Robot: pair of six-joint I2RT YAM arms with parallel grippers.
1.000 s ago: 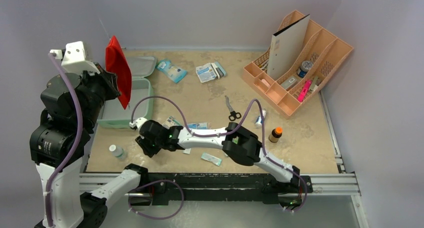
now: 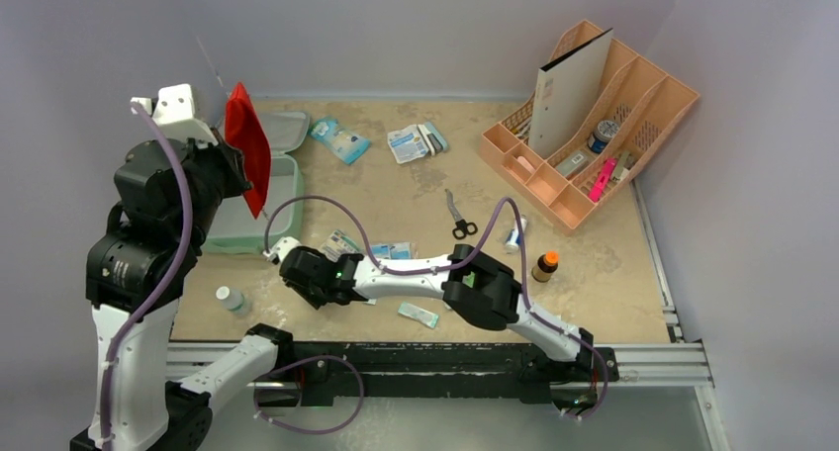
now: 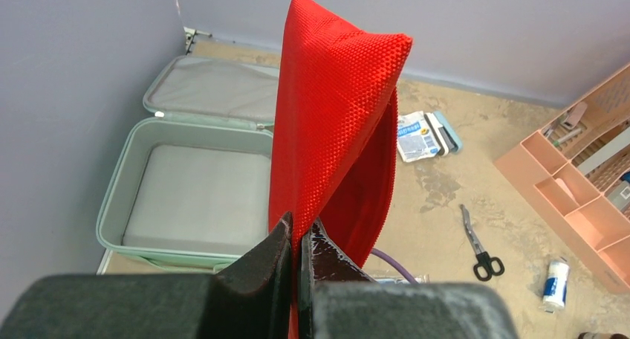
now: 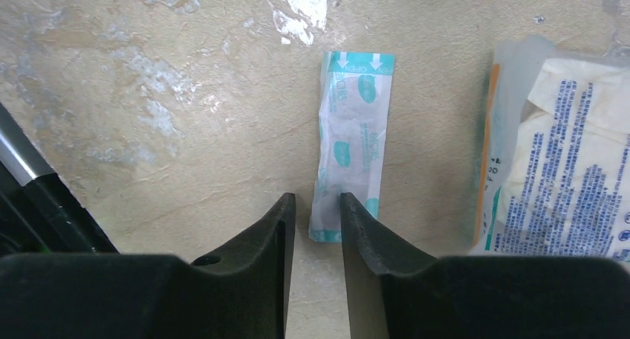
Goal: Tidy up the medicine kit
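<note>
My left gripper is raised at the left, shut on a red fabric pouch that stands up from its fingers beside the open mint case. In the right wrist view my right gripper is low over the table, part open, with a small white-and-teal packet under its fingertips; whether it touches the packet I cannot tell. A larger printed package lies to its right. Scissors, a brown bottle and a white bottle lie or stand on the table.
A peach organizer with assorted items fills the back right. Wipes and packs lie at the back. The centre of the table is largely clear.
My left gripper has moved to the right with the red pouch. The right arm has shifted slightly right and toward the front edge.
</note>
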